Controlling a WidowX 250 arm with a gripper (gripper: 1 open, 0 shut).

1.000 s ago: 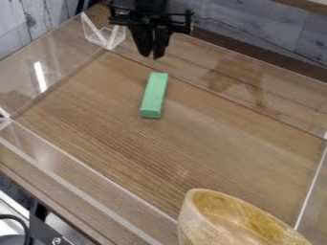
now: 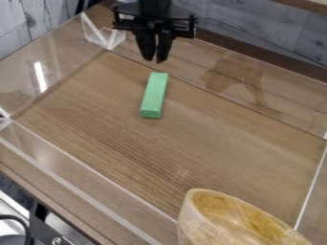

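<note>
The black gripper (image 2: 155,48) hangs at the top centre of the camera view, above and behind a green block (image 2: 153,95) lying lengthwise on the wooden table (image 2: 102,153). Its fingers point down, apart from the block; whether they are open or shut is hard to tell at this size.
A yellow bowl or container (image 2: 230,220) sits at the bottom right. The table's left edge has clear plastic pieces and a dark cable at lower left. Most of the table around the block is clear.
The gripper has shifted very slightly. The green block and yellow container have not moved.
</note>
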